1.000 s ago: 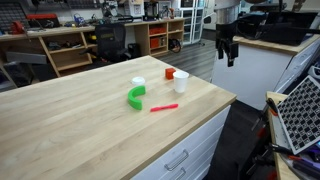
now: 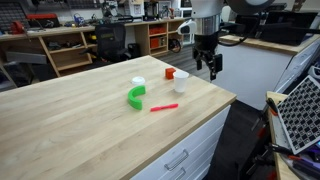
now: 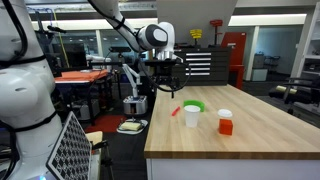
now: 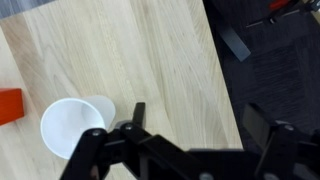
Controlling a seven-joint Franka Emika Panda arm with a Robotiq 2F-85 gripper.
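Note:
My gripper (image 2: 206, 68) hangs above the table near its end, past the white cup (image 2: 181, 84). In the wrist view the fingers of the gripper stand wide apart, with bare wood between them and the right finger over the dark floor past the table's edge. The white cup (image 4: 72, 128) is upright to the left of the fingers there, clear of them. An orange-red block (image 2: 169, 72) sits close behind the cup and shows partly at the left edge of the wrist view. On the tabletop also lie a green curved piece (image 2: 136, 97) and a red stick (image 2: 164, 107).
A second white object (image 2: 138, 81) stands further along the table (image 2: 70, 120). Past the table's edge is dark floor, with a drawer handle (image 4: 235, 40) along that side. Much of the tabletop is bare.
In exterior view 1 the arm has swung left and somewhat lower, from beyond the table's end towards the white cup. The objects on the table have stayed put.

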